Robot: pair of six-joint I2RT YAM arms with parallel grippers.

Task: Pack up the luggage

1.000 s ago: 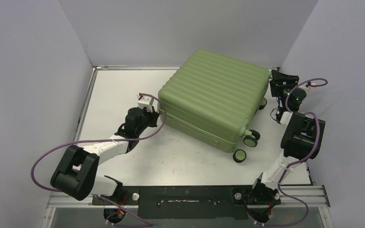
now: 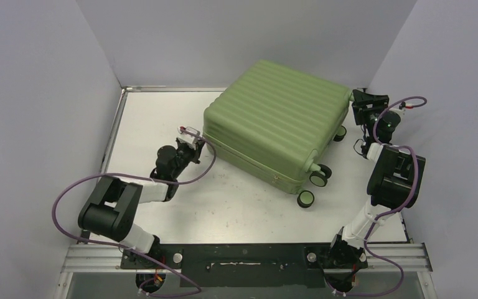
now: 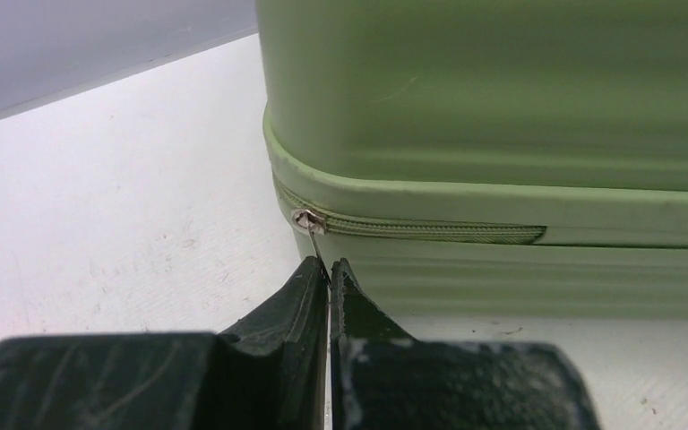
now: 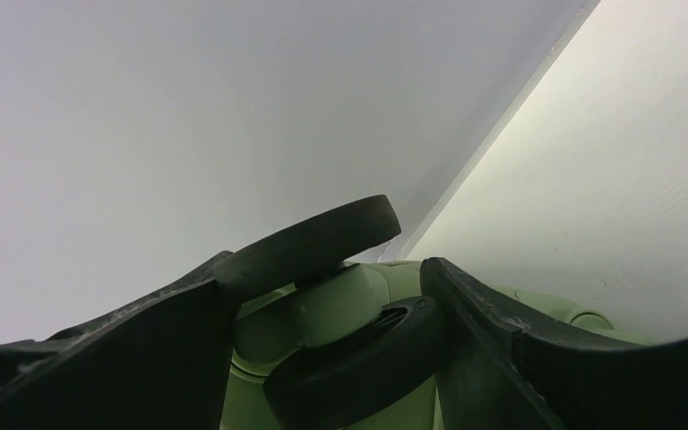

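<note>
A green ribbed suitcase [image 2: 280, 118] lies closed and turned at an angle on the white table. At its near left corner, a metal zipper slider [image 3: 307, 220] sits on the zipper [image 3: 448, 232]. From the slider a thin pull tab [image 3: 317, 251] runs to my left gripper, whose fingers are shut on it. At the far right corner, my right gripper has a double caster wheel [image 4: 358, 367] between its fingers, which appear to touch it on both sides. The green wheel mount [image 4: 340, 309] shows between the two discs.
More caster wheels [image 2: 305, 199] stick out along the suitcase's right end. Grey walls [image 2: 236, 37] enclose the table at the back and sides, and the right arm is close to the right wall. Bare table [image 2: 236, 215] lies in front of the suitcase and at the left.
Over the last second the suitcase has shifted slightly left and back, the right gripper edging left with it. My left gripper has tilted and its arm has changed pose beside the same corner.
</note>
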